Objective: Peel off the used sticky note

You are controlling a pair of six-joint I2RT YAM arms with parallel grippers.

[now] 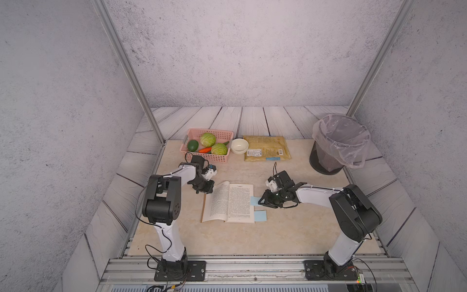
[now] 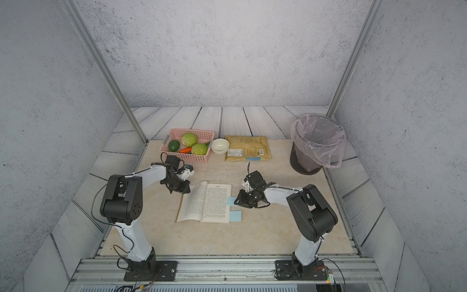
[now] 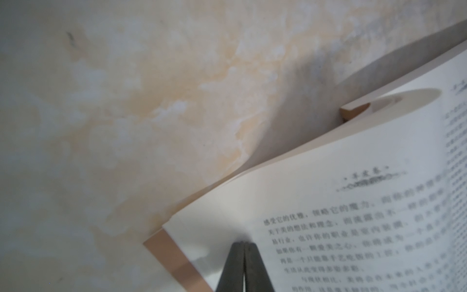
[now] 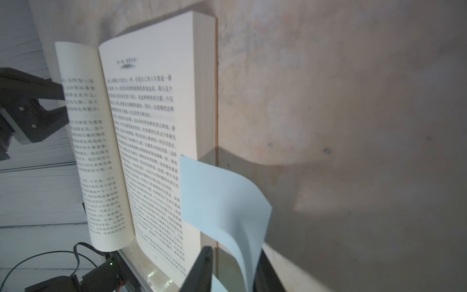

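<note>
An open book (image 1: 228,203) lies on the table with two light blue sticky notes at its right side. The upper note (image 4: 219,192) clings to the right page by one end, and its free end curls up past the page edge. That free end runs between the parted fingers of my right gripper, close to the right-hand finger (image 4: 267,275). The lower note (image 1: 260,215) sticks out from the book, nearer the front. Over the left page, at its outer edge, my left gripper is shut with nothing showing between its tips.
At the back stand a pink basket (image 1: 186,144) of vegetables, a white bowl (image 1: 239,146) and a flat brown package (image 1: 267,143). The bin (image 1: 330,165), lined with a bag, is at the back right. Bare table surrounds the book.
</note>
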